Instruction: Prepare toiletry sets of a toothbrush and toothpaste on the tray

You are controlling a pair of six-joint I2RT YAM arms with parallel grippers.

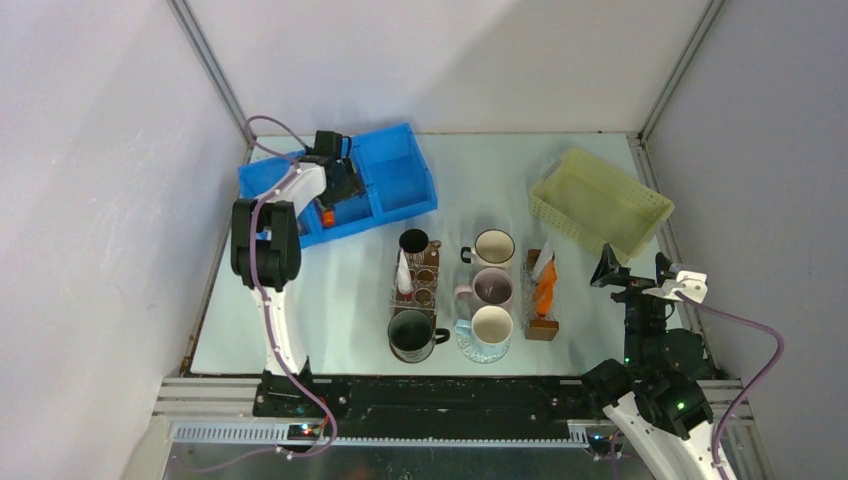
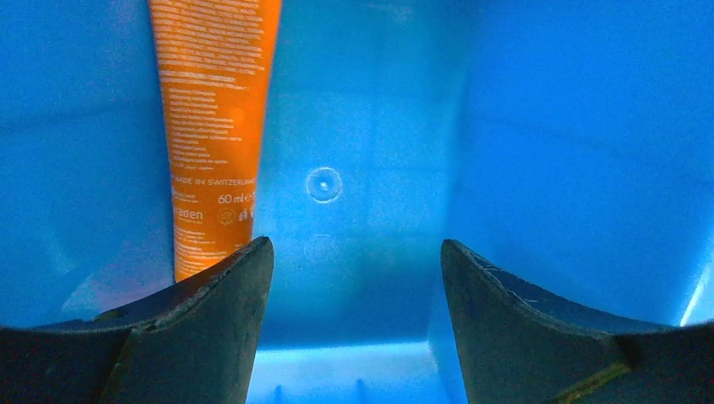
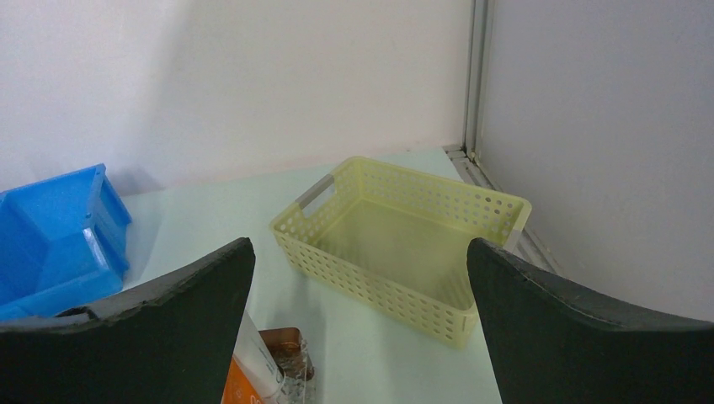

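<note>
An orange toothpaste tube point(image 2: 215, 118) lies in a compartment of the blue divided box point(image 1: 395, 175). My left gripper is down inside that compartment, part open, its fingertips beside the tube, which is not between them; the compartment floor shows there. In the top view the left wrist covers much of that compartment. My right gripper stands open with nothing between its fingers at the right front, facing the yellow basket point(image 3: 497, 206). No toothbrush can be made out clearly.
Mugs point(image 1: 492, 287) stand at front centre, between a wooden holder with a white tube point(image 1: 404, 270) and a holder with orange and white tubes point(image 1: 545, 290). The yellow basket sits empty at back right. Table space is clear at front left.
</note>
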